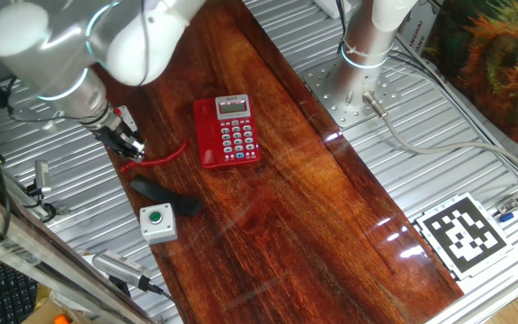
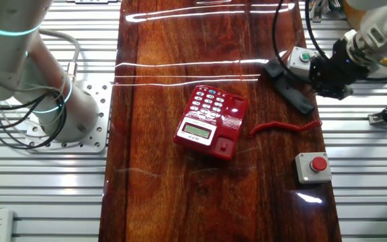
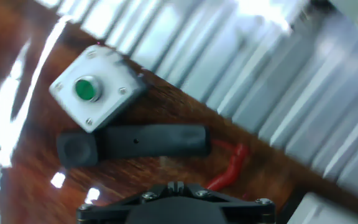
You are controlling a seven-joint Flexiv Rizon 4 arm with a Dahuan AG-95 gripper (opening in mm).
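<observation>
A red desk phone [image 1: 227, 132] sits on the brown wooden table, its keypad and small display showing. Its black handset [image 3: 135, 142] lies off the base near the table's edge, beside a grey box with a green button [image 3: 92, 88]. From the handset's end a red coiled cord [image 2: 284, 126] runs back toward the phone. My gripper appears shut, its fingertips together with nothing visible between them. In the first exterior view the gripper [image 1: 139, 153] hangs tilted by the table edge, close to the cord and apart from the handset.
A second grey box with a red button [image 2: 312, 167] stands at the same table edge, partly behind the gripper in the first exterior view. The base of my own arm [image 1: 364, 58] rises across the table. Much of the wooden surface [image 1: 304, 234] is bare.
</observation>
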